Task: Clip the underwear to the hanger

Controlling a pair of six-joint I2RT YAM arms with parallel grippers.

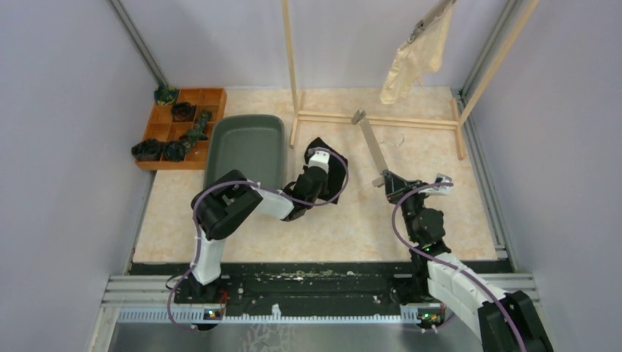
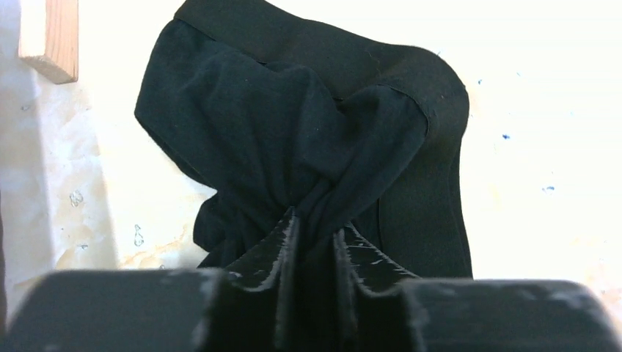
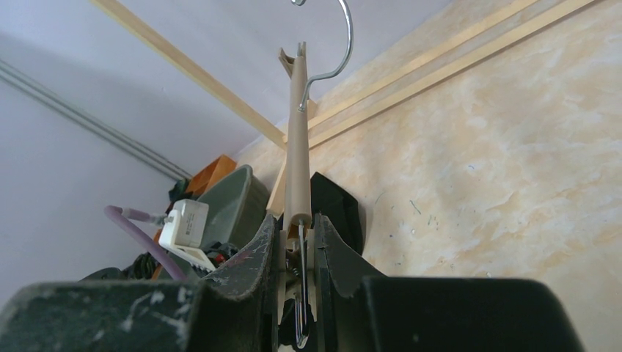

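Observation:
Black underwear [image 1: 331,189] lies crumpled on the table; the left wrist view shows its waistband [image 2: 315,44] along the top. My left gripper is down on the fabric, its fingers close together with a fold of cloth between them; whether they grip it is unclear. My right gripper is shut on the end of a beige clip hanger [image 1: 370,143], which it holds out with the metal hook [image 3: 339,59] upward in the right wrist view.
A grey-green tray [image 1: 246,147] and a wooden compartment box [image 1: 158,132] with dark garments sit at left. A wooden frame [image 1: 337,116] stands at the back, with a cream garment [image 1: 414,59] hung high. The front middle of the table is clear.

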